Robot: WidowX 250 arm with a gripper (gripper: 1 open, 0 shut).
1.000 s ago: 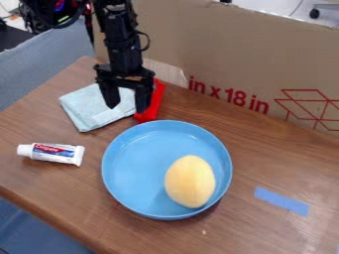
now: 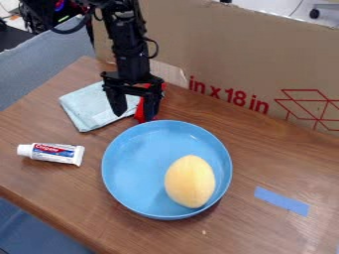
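My black gripper (image 2: pixel 134 99) is low over the back of the table, at a red object (image 2: pixel 143 117) that it largely covers from this view; whether its fingers grip it cannot be told. A folded pale-blue cloth (image 2: pixel 85 107) lies just left of it. A blue plate (image 2: pixel 133 169) in front holds a pale yellow oval object (image 2: pixel 188 184). A toothpaste tube (image 2: pixel 54 153) lies at the left.
A cardboard box wall (image 2: pixel 252 60) runs along the back of the wooden table (image 2: pixel 265 169). A strip of blue tape (image 2: pixel 281 201) is at the right. The table's left edge borders a grey-blue surface.
My gripper has moved slightly right and down onto the red object, which now shows less behind it.
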